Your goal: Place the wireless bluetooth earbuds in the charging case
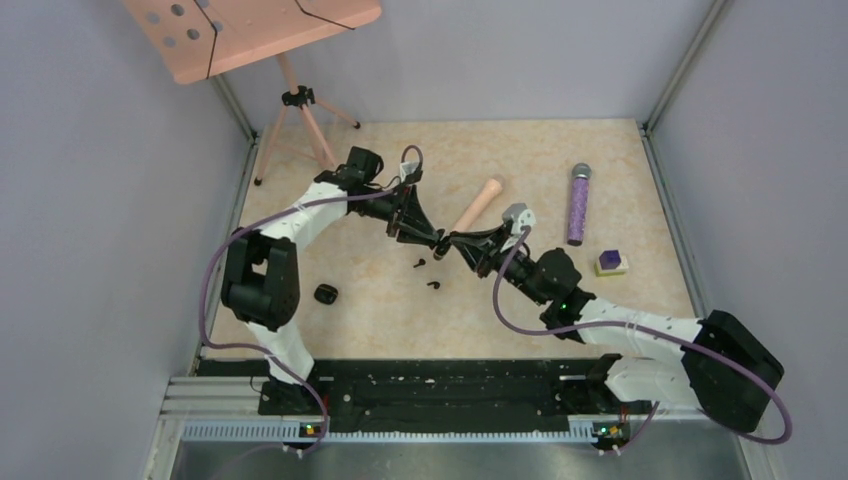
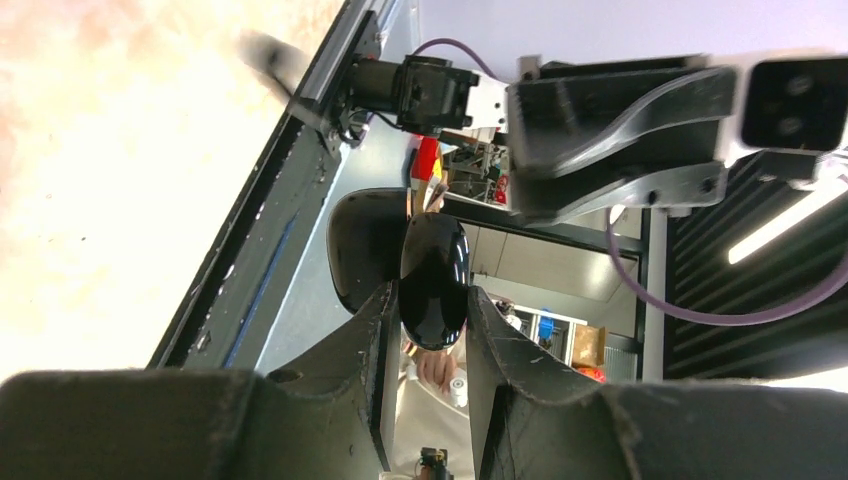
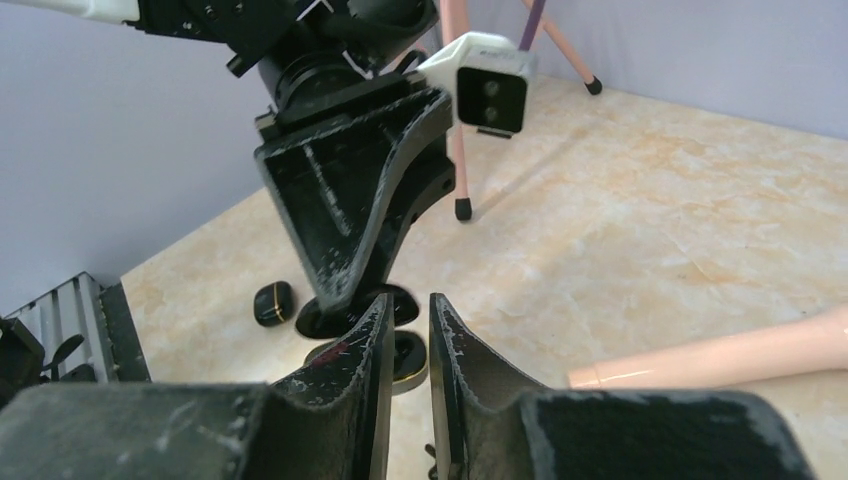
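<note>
The black charging case (image 2: 434, 280) is held in my left gripper, shut on it, with its lid raised, above the middle of the table. In the right wrist view the case (image 3: 405, 360) appears just beyond my right gripper, whose fingers are slightly apart with nothing visible between them. In the top view my right gripper (image 1: 454, 238) is close beside the case. Two small black earbuds (image 1: 433, 284) (image 1: 420, 262) lie on the table below.
A pink cylinder (image 1: 480, 202) lies behind the grippers, a purple microphone (image 1: 579, 200) and a small block (image 1: 611, 261) to the right. A black object (image 1: 325, 293) lies at left. A tripod stand (image 1: 300, 110) occupies the back left.
</note>
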